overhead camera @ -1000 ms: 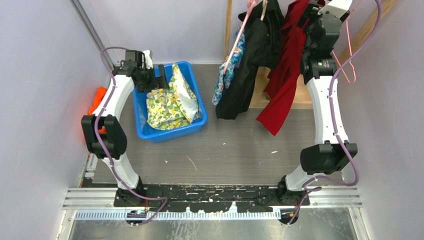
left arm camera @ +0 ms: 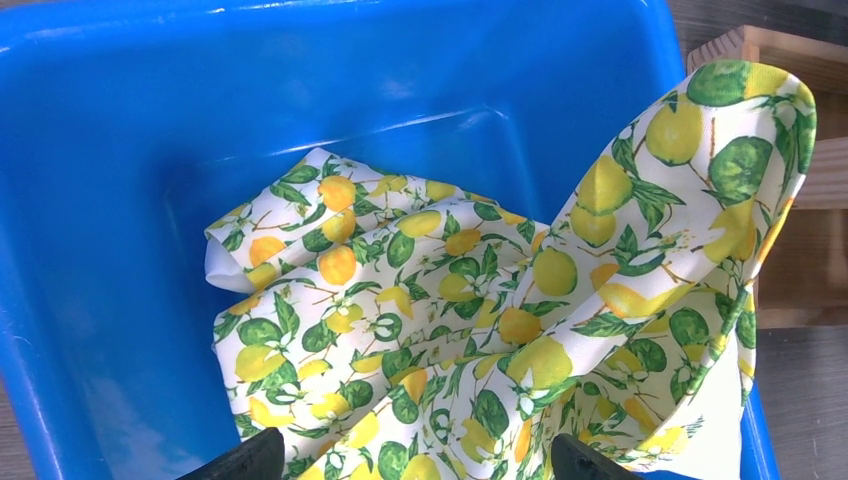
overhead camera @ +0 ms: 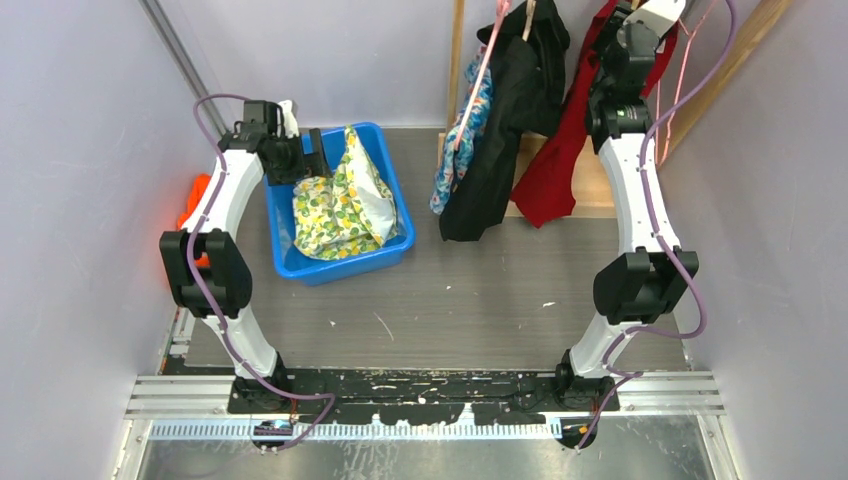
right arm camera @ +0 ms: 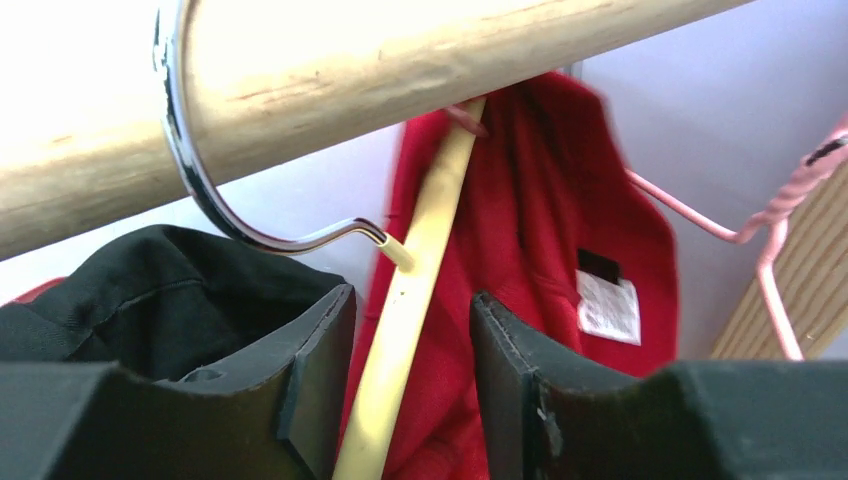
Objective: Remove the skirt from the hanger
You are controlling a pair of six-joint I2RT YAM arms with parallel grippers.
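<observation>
My right gripper is at the rail, fingers part open on either side of a pale wooden hanger [right arm camera: 415, 290] with a chrome hook [right arm camera: 205, 205]; whether it touches is unclear. Red cloth [overhead camera: 545, 185] hangs behind that hanger. My left gripper [overhead camera: 310, 165] stands open over the blue bin [left arm camera: 110, 90], which holds lemon-print fabric [left arm camera: 420, 310]. Which garment is the skirt I cannot tell for sure.
Black [overhead camera: 485, 170] and blue patterned garments [overhead camera: 450, 160] hang left of the red one. Pink hangers [right arm camera: 780, 230] hang at the right beside the wooden frame [overhead camera: 725, 75]. Bare floor lies in front.
The right arm has shifted slightly left at the rail. The red cloth's lower end has moved back, and the pink hangers at the right have shifted. The left arm has shifted slightly left.
</observation>
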